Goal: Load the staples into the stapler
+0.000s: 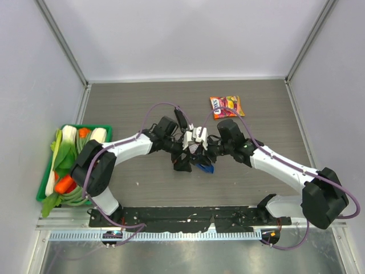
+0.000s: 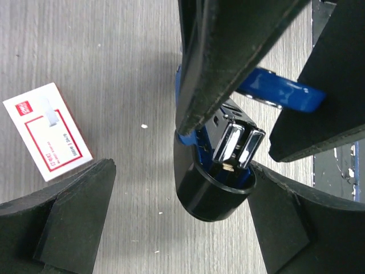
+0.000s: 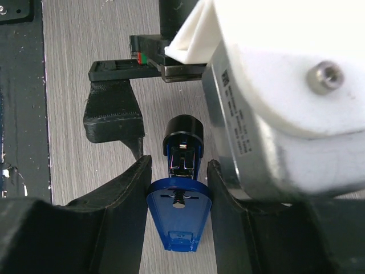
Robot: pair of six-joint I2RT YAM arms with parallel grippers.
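A blue and black stapler is held by my right gripper, its fingers shut on the blue body in the right wrist view. In the left wrist view its metal part shows between the right gripper's dark fingers. My left gripper is open, its fingertips on either side of the stapler's black end, close to it; whether they touch is unclear. A white staples box (image 2: 48,129) with red print lies on the table, left of the stapler in that view. Both grippers meet at the middle in the top view (image 1: 194,154).
A red and orange snack bag (image 1: 226,106) lies at the back right. A green basket of vegetables (image 1: 43,189) stands at the far left. The bare grey table (image 1: 125,177) is free around the arms.
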